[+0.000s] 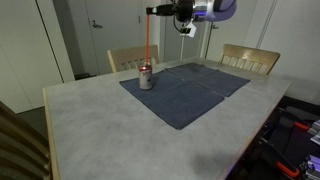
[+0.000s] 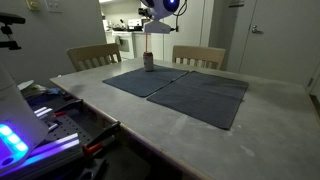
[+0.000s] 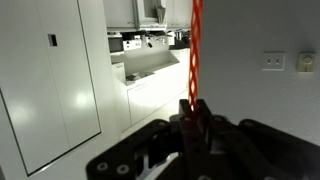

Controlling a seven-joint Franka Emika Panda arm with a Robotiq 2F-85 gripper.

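Observation:
My gripper is shut on an orange-red stick, which hangs upright over the far side of the table. A can-like cup stands directly below, and the stick's lower end meets its top in exterior view 1; whether it reaches inside cannot be told. From the other side, the cup shows silver with a reddish top, and the stick is above it. In the wrist view the stick runs up from between the dark fingers.
Dark mats lie on the table beside and under the cup. Chairs stand along the far edge. The near end of the white table is bare.

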